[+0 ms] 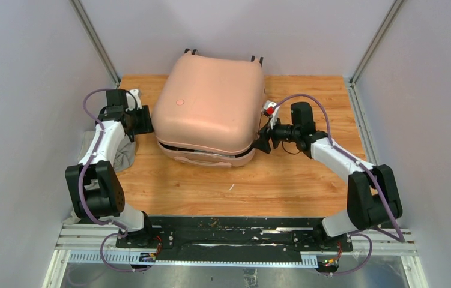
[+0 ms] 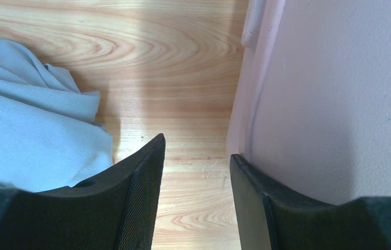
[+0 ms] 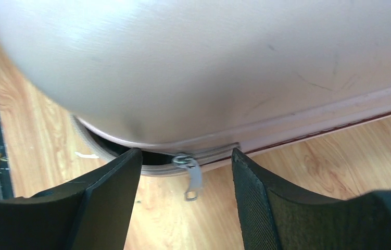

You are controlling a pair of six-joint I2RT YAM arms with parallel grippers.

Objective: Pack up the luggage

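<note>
A pink suitcase (image 1: pixel 208 105) lies with its lid down, a dark gap showing along its front edge. My left gripper is part open beside the suitcase's left side, which fills the right of the left wrist view, with nothing seen between its fingers. My right gripper stands open at the front right corner; the metal zipper pull (image 3: pixel 193 182) shows between its fingers, with the zipper track behind it.
A folded grey-blue cloth (image 2: pixel 32 135) lies on the wooden table at the left, under the left arm. The table's front (image 1: pixel 232 195) and right side are mostly clear.
</note>
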